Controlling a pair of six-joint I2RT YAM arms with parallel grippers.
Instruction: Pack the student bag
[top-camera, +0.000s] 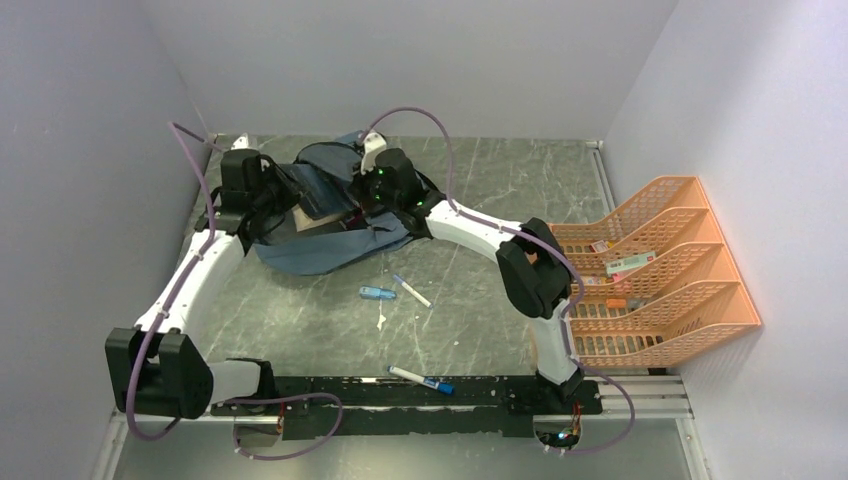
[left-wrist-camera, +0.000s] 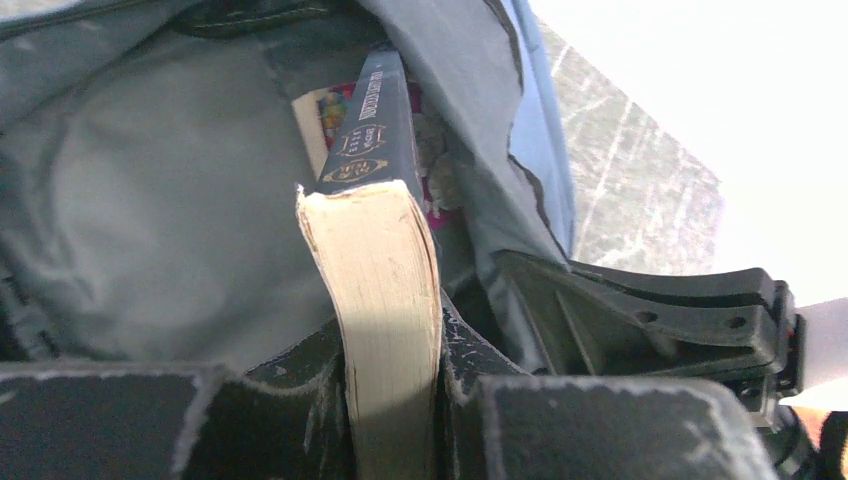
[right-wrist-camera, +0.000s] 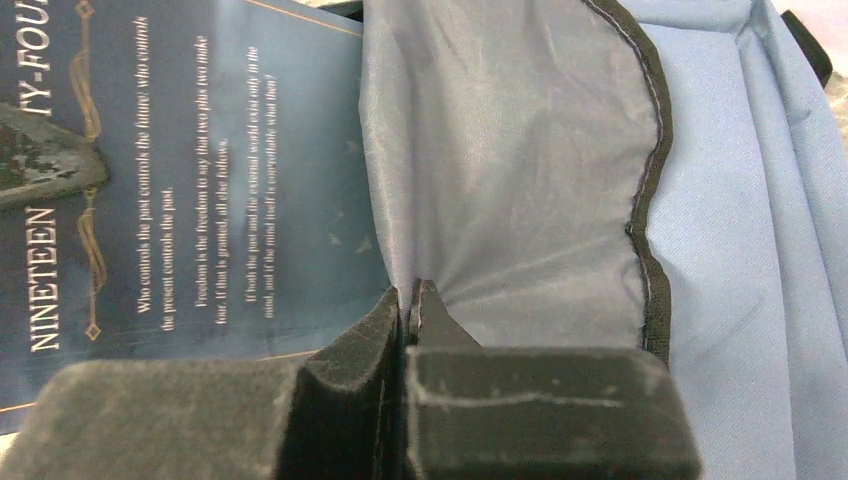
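The blue-grey bag (top-camera: 310, 252) lies spread at the back left of the table, its mouth held open. My right gripper is shut on a fold of its grey lining (right-wrist-camera: 520, 180). A dark blue thick book (left-wrist-camera: 372, 120), pages towards me in the left wrist view, is clamped in my left gripper, which is shut on it. The book reaches over the bag's opening, and its lettered cover (right-wrist-camera: 200, 200) fills the left of the right wrist view. Behind it, a second, colourful book (left-wrist-camera: 440, 190) inside the bag is mostly hidden.
On the table in front of the bag lie a light-blue object (top-camera: 377, 293) and a marker (top-camera: 413, 291). Another blue-capped marker (top-camera: 420, 379) is at the front edge. An orange rack (top-camera: 690, 225) with small items stands at the right. The middle right of the table is clear.
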